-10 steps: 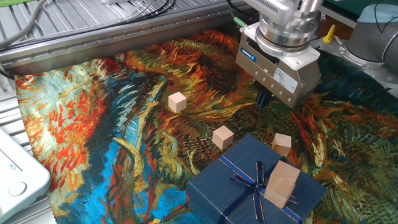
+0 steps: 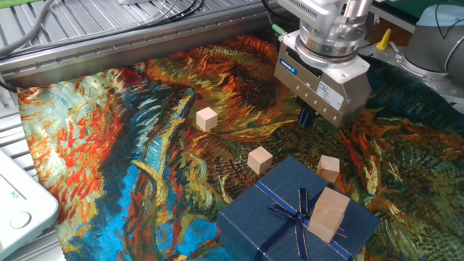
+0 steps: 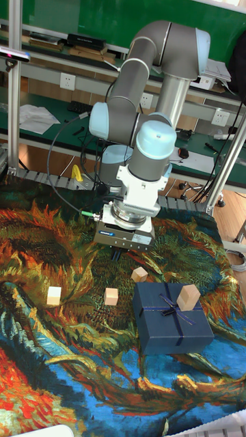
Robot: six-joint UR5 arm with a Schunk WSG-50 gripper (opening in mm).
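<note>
My gripper hangs over the cloth, fingers pointing down. Its two dark fingers are close together, and nothing shows between them. In exterior view 3 the gripper is behind the wooden cubes, clear of them. One pale cube lies farthest left on the cloth. Another cube sits beside the blue gift box, and a third cube lies near the box's far edge. On the lid, a taller wooden block rests over part of the ribbon bow.
A painted cloth covers the table. Its left side holds no blocks. A metal rail runs along one edge, and a white device stands at the left. Behind the gripper is the arm's base, with a yellow object nearby.
My gripper has shifted very slightly to the left in exterior view 2. The cubes, the block and the box have stayed where they were.
</note>
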